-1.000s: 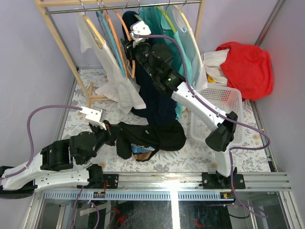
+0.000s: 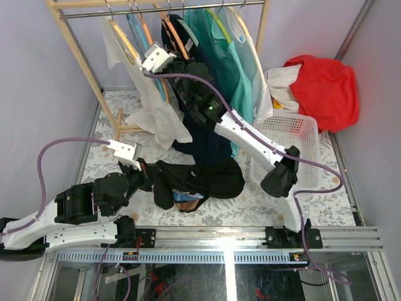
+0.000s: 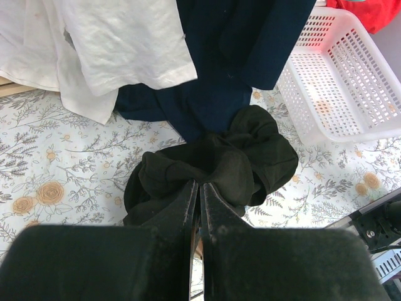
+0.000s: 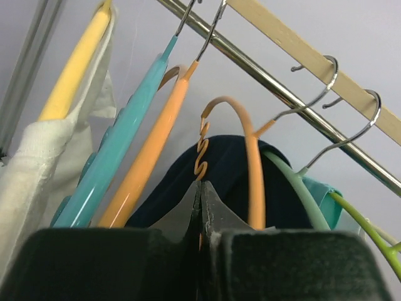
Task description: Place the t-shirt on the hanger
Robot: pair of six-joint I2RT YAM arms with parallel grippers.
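A black garment (image 2: 207, 182) lies bunched on the patterned floor below the rack; in the left wrist view it (image 3: 219, 163) is under my left gripper, which is shut. My right gripper is shut, raised among the hangers. An orange hanger (image 4: 255, 182) and another orange hanger (image 4: 156, 144) flank it in the right wrist view, with dark cloth (image 4: 219, 157) behind. Whether anything thin is between either gripper's fingers I cannot tell.
A steel rail (image 2: 88, 15) holds hangers with white, navy and teal clothes. A white basket (image 2: 301, 125) stands at the right, red cloth (image 2: 322, 94) behind it. Bare floor shows left of the black garment.
My right arm has moved left and slightly down in the top view, among the orange hangers, which have shifted. My left arm and the black garment are unchanged.
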